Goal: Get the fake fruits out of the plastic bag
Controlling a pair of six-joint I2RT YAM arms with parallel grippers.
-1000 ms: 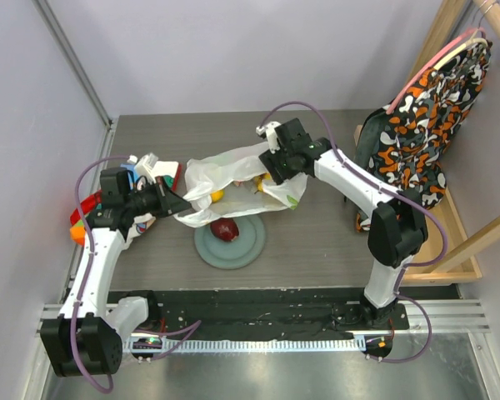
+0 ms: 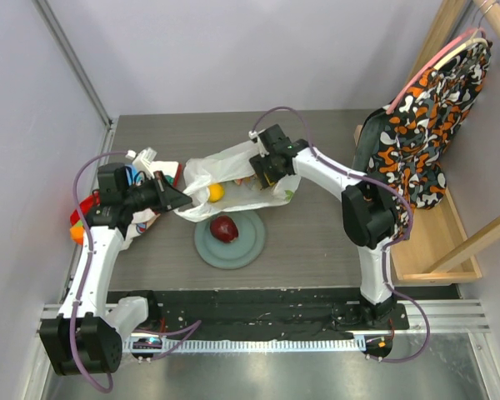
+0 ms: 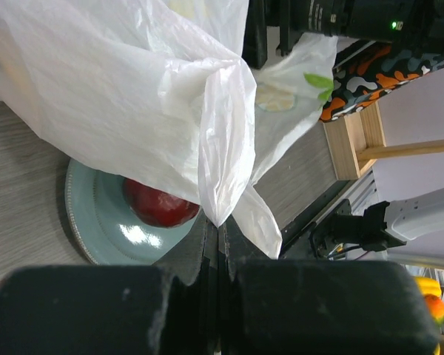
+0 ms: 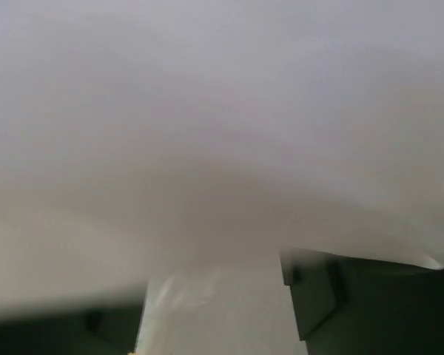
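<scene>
The white plastic bag [image 2: 207,172] lies open on the table. Inside it show a yellow-orange fruit [image 2: 216,192] and, partly covered by the right arm, some yellow fruit [image 2: 270,180]. My left gripper is shut on the bag's edge, a thin fold of plastic [image 3: 226,163] rising from its fingertips. My right gripper [image 2: 267,177] reaches into the bag's right part; in the right wrist view its fingers [image 4: 314,303] stand apart, with pale plastic behind and no fruit visible between them. A dark red fruit [image 2: 224,229] sits on the blue-green plate [image 2: 228,257].
At the left, beside the left arm, are colourful items [image 2: 85,208] and a white package [image 2: 140,218]. A wooden rack with a camouflage garment [image 2: 417,142] stands at the right. Bare table [image 2: 308,250] shows to the plate's right.
The right gripper moved left in the bag. The left gripper stays at the bag's edge; the red fruit and plate have not moved.
</scene>
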